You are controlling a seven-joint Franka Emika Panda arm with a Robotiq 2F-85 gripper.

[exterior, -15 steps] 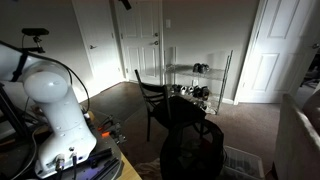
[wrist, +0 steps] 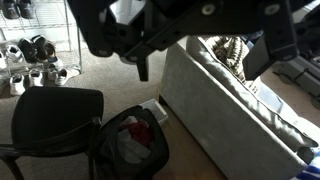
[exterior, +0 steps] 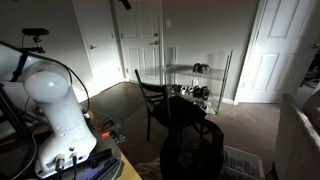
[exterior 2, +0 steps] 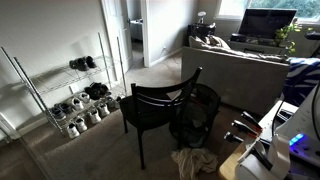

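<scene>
My gripper is open in the wrist view, its dark fingers [wrist: 143,68] spread apart with nothing between them. Below it on the floor stands a dark hamper [wrist: 158,165] holding some white and red cloth [wrist: 132,140]. Exterior view 1 shows the same hamper [exterior: 190,158] on the floor in front of the chair. A pale, crumpled cloth [exterior 2: 195,162] lies on the floor beside it in exterior view 2. The white arm [exterior: 60,105] rises at the left of exterior view 1; its gripper end is not clear there.
A black chair [exterior 2: 158,110] stands near the hamper. Behind it is a wire rack [exterior 2: 70,75] with several pairs of shoes. A grey sofa [wrist: 215,110] borders the right side. A wooden table edge [exterior: 128,168] lies near the arm. Carpet is free right of the rack.
</scene>
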